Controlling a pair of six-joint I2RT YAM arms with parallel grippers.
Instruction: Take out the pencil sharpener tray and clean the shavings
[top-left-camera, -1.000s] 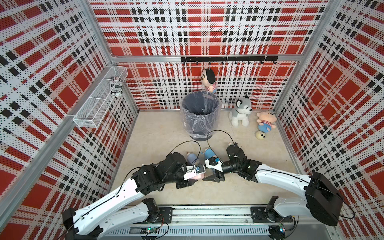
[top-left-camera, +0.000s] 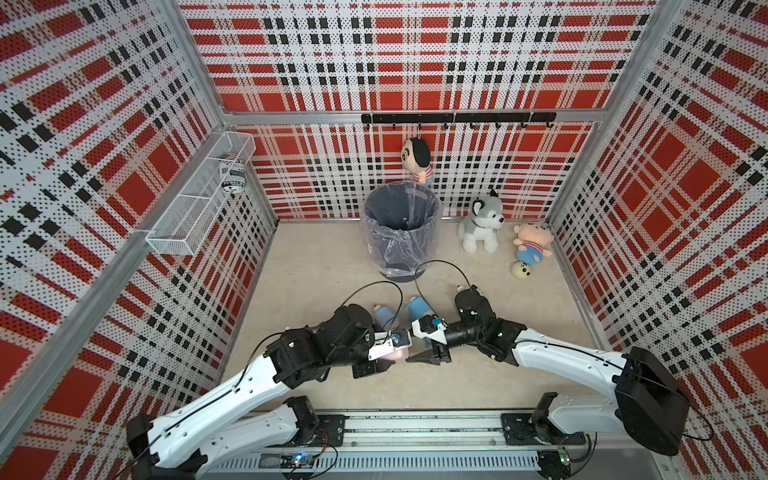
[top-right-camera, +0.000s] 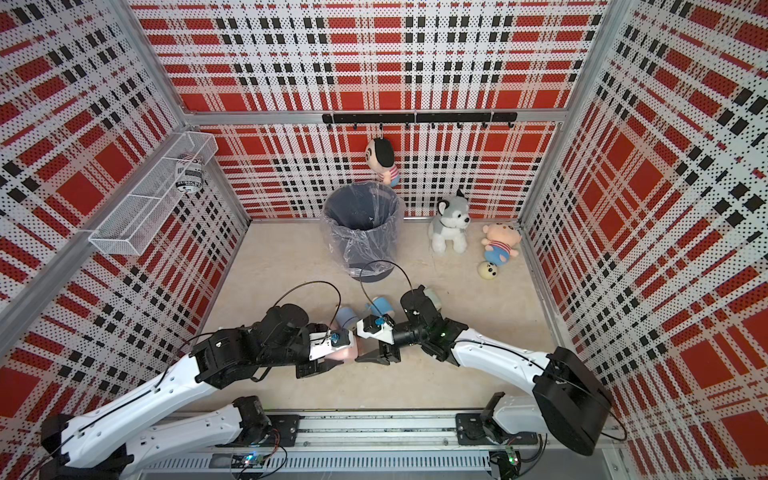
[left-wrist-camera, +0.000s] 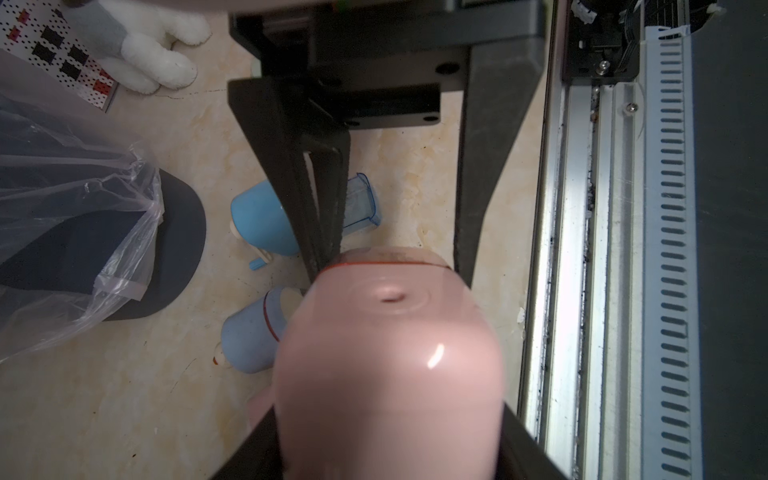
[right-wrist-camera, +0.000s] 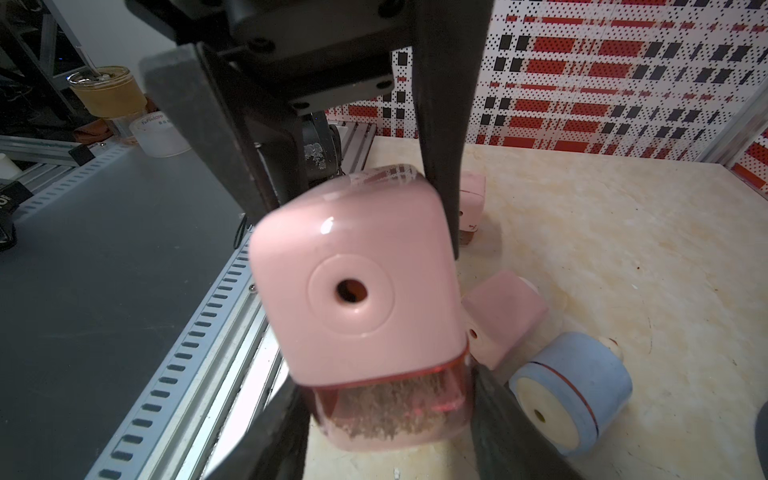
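A pink pencil sharpener (right-wrist-camera: 360, 296) is held off the table, with my left gripper shut on its body from both sides. Its clear tray (right-wrist-camera: 392, 409), full of shavings, is still in the body, below a thin red line. The fingers of my right gripper stand one on each side of the tray end, part open; whether they touch it cannot be told. The trash bin (top-left-camera: 402, 248), lined with a clear bag, stands behind the arms.
Lying behind the grippers are a lavender sharpener (right-wrist-camera: 576, 384) and a blue sharpener (left-wrist-camera: 264, 217). Two more pink ones, one tilted sharpener (right-wrist-camera: 504, 316) and one farther sharpener (right-wrist-camera: 472, 200), are on the table. Plush toys, including a husky (top-left-camera: 481, 224), sit at the back right.
The right arm has shifted very slightly; the left arm and the sharpener look the same.
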